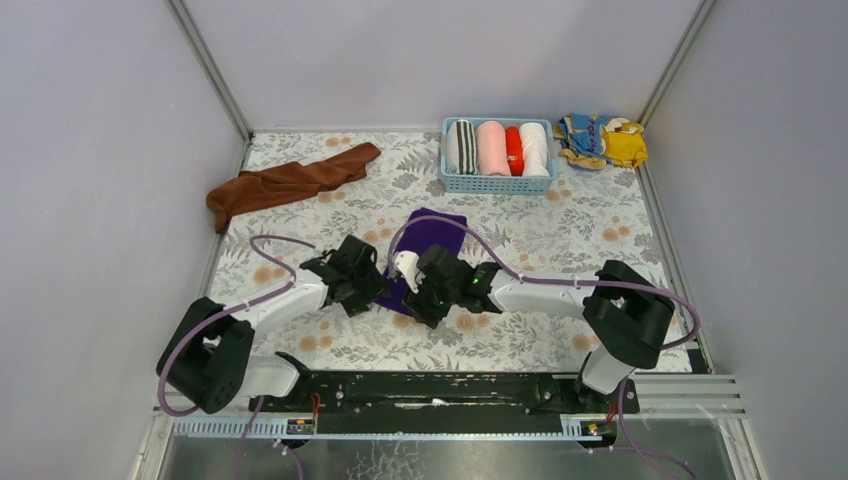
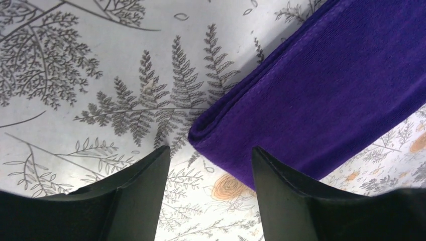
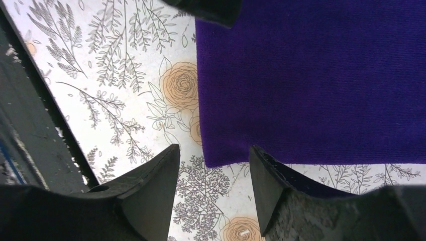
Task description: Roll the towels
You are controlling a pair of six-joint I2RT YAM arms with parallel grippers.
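Observation:
A purple towel (image 1: 430,228) lies folded into a rectangle at the middle of the table, with a layered fold along its edge in the left wrist view (image 2: 316,90). My left gripper stands part open over a folded corner of it, with nothing visible between its fingers. My right gripper is open over another corner of the towel (image 3: 306,85), above the cloth's edge near the front.
A blue basket (image 1: 497,183) at the back holds several rolled towels. A brown cloth (image 1: 285,185) lies at the back left, and blue and yellow cloths (image 1: 625,145) at the back right. The table's front edge (image 3: 37,100) is near.

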